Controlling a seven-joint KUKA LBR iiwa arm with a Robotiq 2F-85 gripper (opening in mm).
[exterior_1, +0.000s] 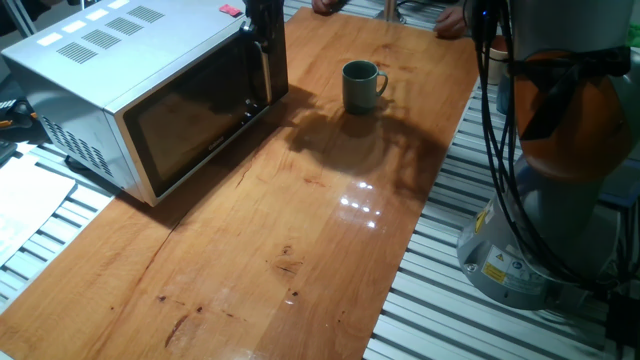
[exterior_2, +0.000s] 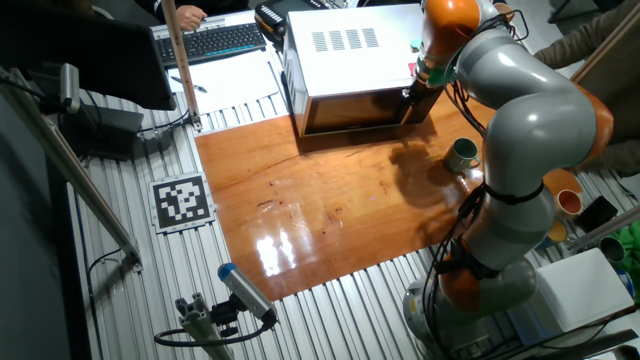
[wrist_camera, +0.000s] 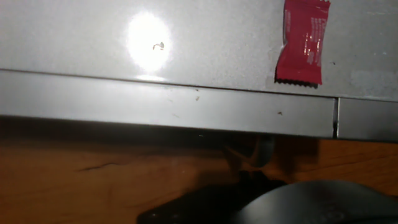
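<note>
A silver microwave (exterior_1: 150, 62) with a dark glass door (exterior_1: 200, 115) stands at the back left of the wooden table, its door shut. My gripper (exterior_1: 259, 42) is at the upper part of the upright door handle (exterior_1: 266, 80), close against it. Seen from above, the gripper (exterior_2: 409, 93) hangs at the microwave's front edge. In the wrist view the handle end (wrist_camera: 264, 151) shows just beyond dark gripper parts. Whether the fingers are open or shut on the handle is hidden. A green mug (exterior_1: 360, 88) stands upright on the table, apart from the gripper.
A red wrapped sweet (wrist_camera: 303, 42) lies on the microwave's top near its front edge. The wooden table (exterior_2: 310, 205) is clear in front of the microwave. A person's hands (exterior_1: 452, 22) rest at the far table edge. My arm (exterior_2: 540, 130) arches over the table's right side.
</note>
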